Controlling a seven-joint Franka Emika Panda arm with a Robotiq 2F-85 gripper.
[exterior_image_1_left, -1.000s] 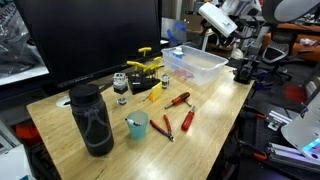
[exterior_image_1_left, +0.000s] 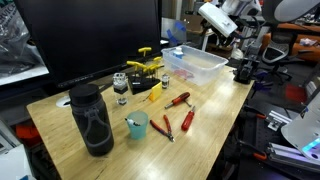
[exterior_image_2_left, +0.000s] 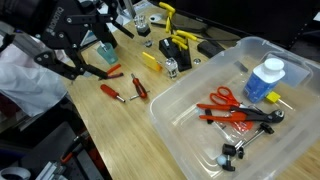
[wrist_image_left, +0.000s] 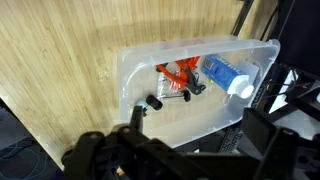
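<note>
My gripper stands open above the clear plastic bin (wrist_image_left: 190, 48), its two dark fingers wide apart with nothing between them. Inside the bin, in exterior view 2, lie a white bottle with a blue label (exterior_image_2_left: 266, 76), red-handled scissors (exterior_image_2_left: 226, 96), red-and-black pliers (exterior_image_2_left: 236, 116), a small yellow piece (exterior_image_2_left: 272, 97) and some small dark parts (exterior_image_2_left: 228, 154). From the wrist, the bottle (wrist_image_left: 226, 75) shows near the bin's right end. The bin's near left part is hidden behind a finger there.
On the table are a teal cup (exterior_image_1_left: 137, 124), a black cylinder (exterior_image_1_left: 92, 120), a red screwdriver (exterior_image_1_left: 188, 118), pliers (exterior_image_1_left: 162, 130), a yellow-handled tool (exterior_image_1_left: 155, 92) and several yellow T-handle hex keys in a stand. A monitor (exterior_image_1_left: 90, 40) stands behind. The table's front holds a black bottle, the teal cup and red-handled pliers.
</note>
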